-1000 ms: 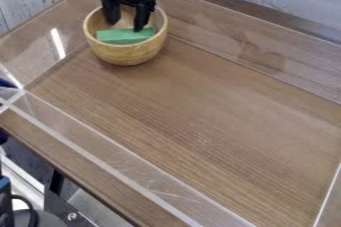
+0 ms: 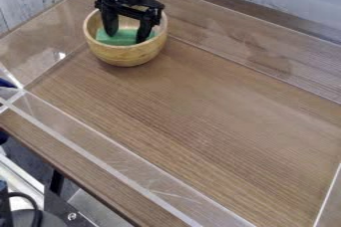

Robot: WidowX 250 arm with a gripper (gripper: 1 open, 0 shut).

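Note:
My gripper is at the top of the camera view, black, its fingers reaching down into a wooden bowl. A green object lies inside the bowl, partly hidden by the gripper. The gripper is open; whether its fingertips touch the green object is unclear.
The wooden table is clear to the right and in front of the bowl. Dark cables and a metal strip run along the lower left edge. A pale wall edge is at the top left.
The gripper has come lower over the bowl, now covering more of the green object. The green object appears shifted toward the left within the bowl.

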